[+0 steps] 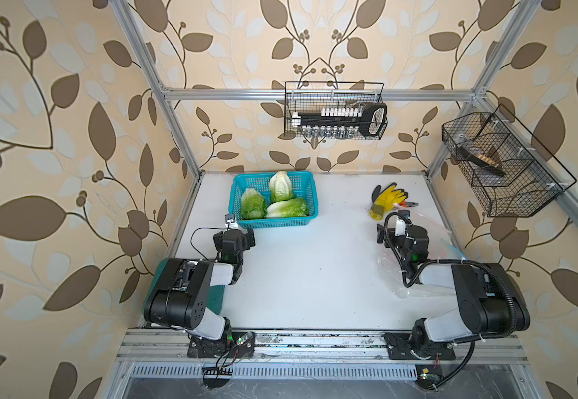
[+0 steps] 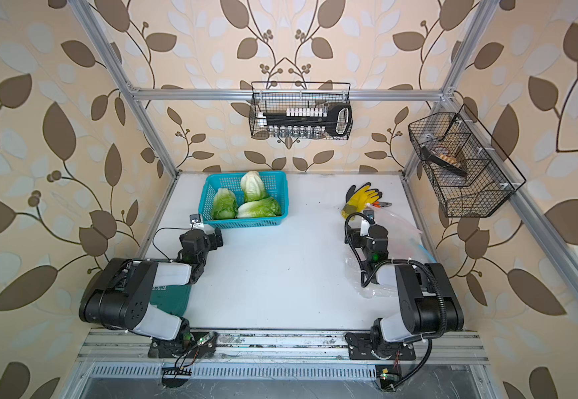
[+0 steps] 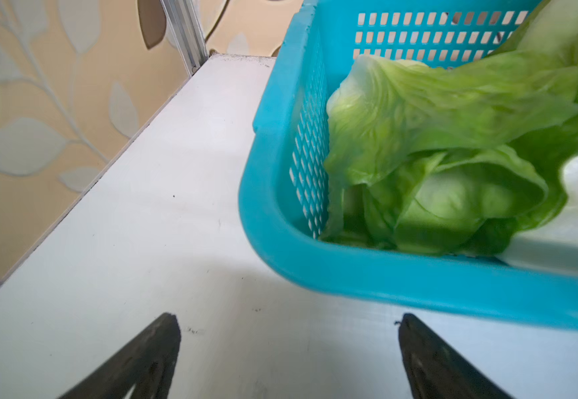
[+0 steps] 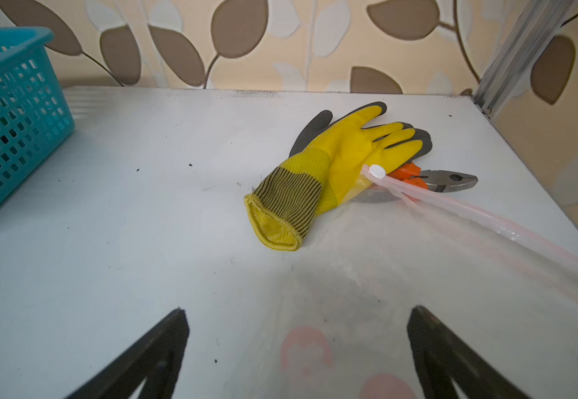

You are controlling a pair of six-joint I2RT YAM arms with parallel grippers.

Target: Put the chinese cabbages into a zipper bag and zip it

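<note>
Three Chinese cabbages lie in a teal basket [image 1: 236,199] at the back left: one pale and at the rear [image 1: 280,187], one at the left [image 1: 253,204], one across the front right [image 1: 287,208]. My left gripper is open just in front of the basket's near left corner, nothing between its fingers. At the right a clear zipper bag [image 4: 368,279] lies flat, its pink zip strip [image 4: 501,226] with a white slider [image 4: 376,171] toward the back. Over the bag's left part my right gripper stands open and empty. The right arm hides some of the bag in both top views.
Yellow gloves [image 4: 342,156] and pliers [image 4: 445,180] lie behind the bag, the slider end close against them. A green item [image 2: 171,300] sits beneath the left arm. Wire baskets [image 1: 334,113] hang at the back and right. The table's middle is clear.
</note>
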